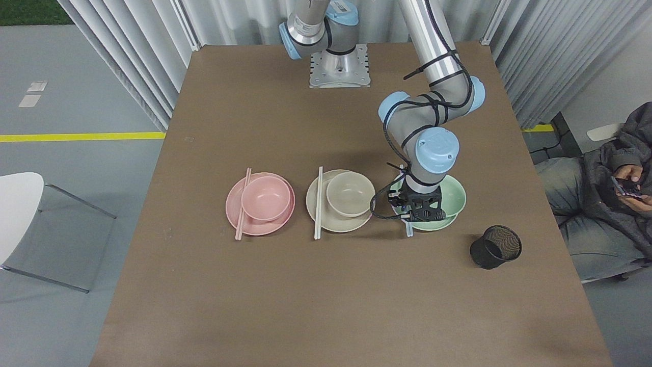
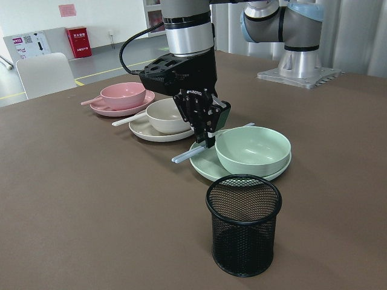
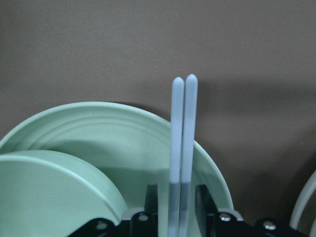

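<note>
My gripper is open, its two black fingers on either side of a pair of pale blue chopsticks [image 3: 188, 136]. These rest across the left edge of the green plate [image 3: 118, 133], beside the green bowl [image 3: 49, 192]. In the left view the gripper sits low over the chopsticks [image 2: 190, 153], left of the green bowl [image 2: 253, 151]; the front view mostly hides the fingertips behind the wrist.
A cream bowl [image 1: 349, 192] and pink bowl [image 1: 264, 198] sit on plates with chopsticks to the left. A black mesh cup [image 1: 495, 247] stands at the front right. The near table [image 1: 330, 306] is otherwise clear.
</note>
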